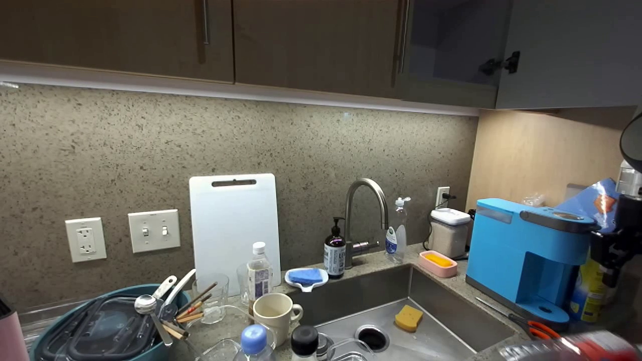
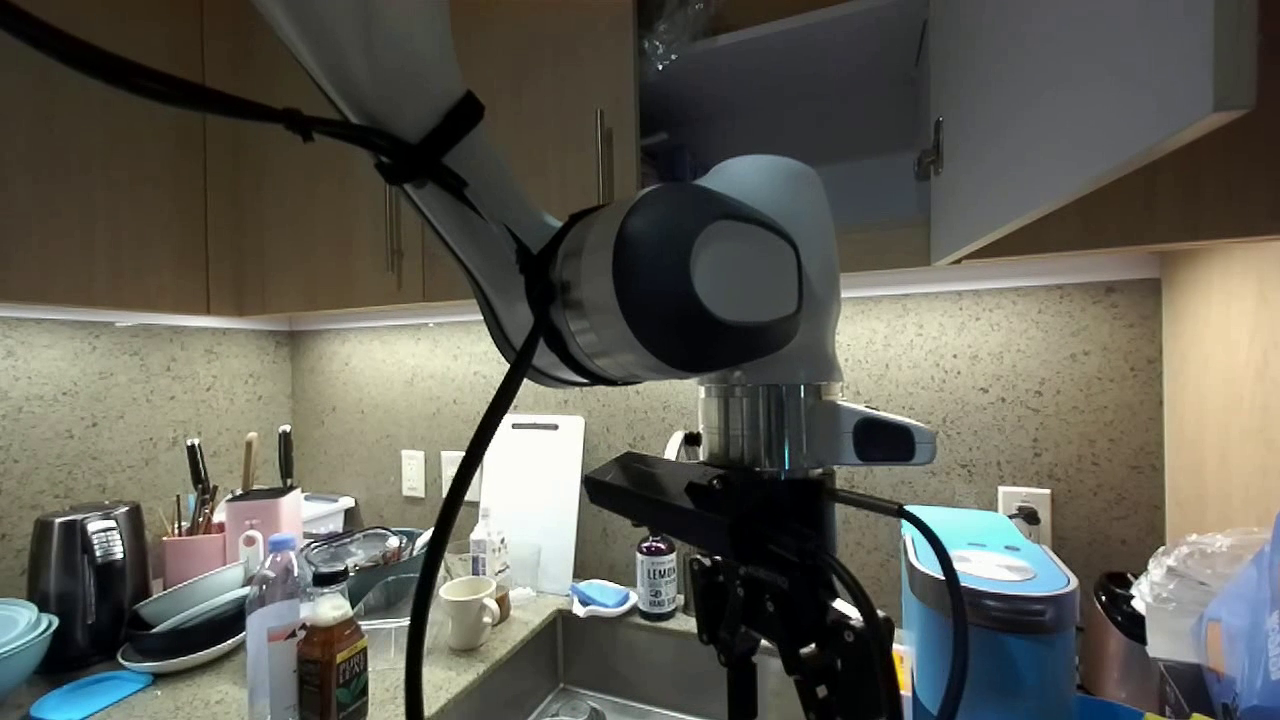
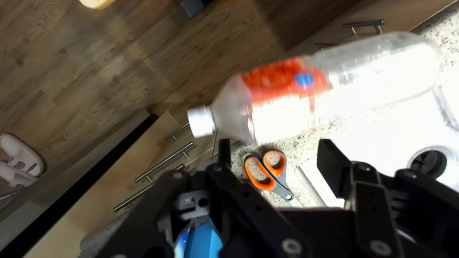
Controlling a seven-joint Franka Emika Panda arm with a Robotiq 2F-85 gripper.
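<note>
A clear plastic bottle (image 3: 286,81) with a red label and white cap is tipped on its side and blurred in the wrist view. Its base end is over the counter near the sink, while its cap end overhangs the floor. The same bottle (image 1: 572,347) shows as a blur at the bottom right of exterior view 1. My gripper has its fingers well apart, the bottle beyond them and nothing visible between. In exterior view 2 the gripper (image 2: 786,690) points down, its fingertips cut by the frame's lower edge.
Orange-handled scissors (image 3: 269,172) lie on the counter under the gripper. The sink (image 1: 442,337) holds a yellow sponge (image 1: 409,318). A blue coffee machine (image 1: 523,252) stands at the right. Above, a cabinet door (image 2: 1080,108) hangs open.
</note>
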